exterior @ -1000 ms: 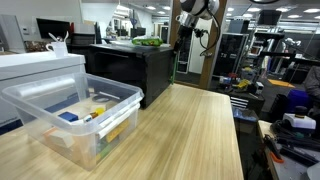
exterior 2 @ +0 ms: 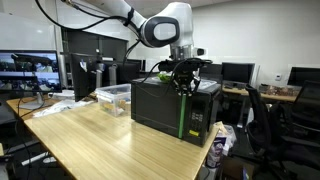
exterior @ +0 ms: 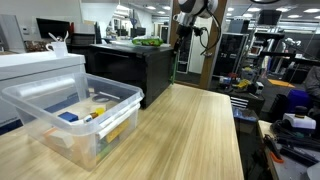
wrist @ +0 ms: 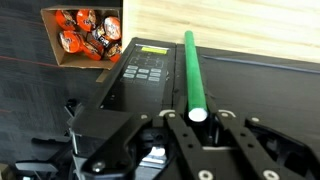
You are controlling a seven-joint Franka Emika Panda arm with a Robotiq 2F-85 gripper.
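Note:
A black microwave (exterior 2: 150, 103) stands on the wooden table with its front toward the open tabletop. Its upright green handle (exterior 2: 182, 116) runs down the front, beside the keypad panel (wrist: 145, 72). In the wrist view the green handle (wrist: 193, 75) points up toward the camera, its pale round end close to my fingers. Near the handle's top, my gripper (exterior 2: 186, 88) is shut on it, arm reaching down from above. The dark door (wrist: 245, 85) lies alongside the panel; whether it is fully closed I cannot tell. Exterior view 1 shows the gripper (exterior: 181, 47) small and far off.
A clear plastic bin (exterior: 85, 118) holding several small items sits on the table left of the microwave. Green items (exterior: 148, 41) lie on the microwave's top. A box of orange packets (wrist: 90, 32) is below, beside it. The wooden tabletop (exterior: 190, 135) in front is clear.

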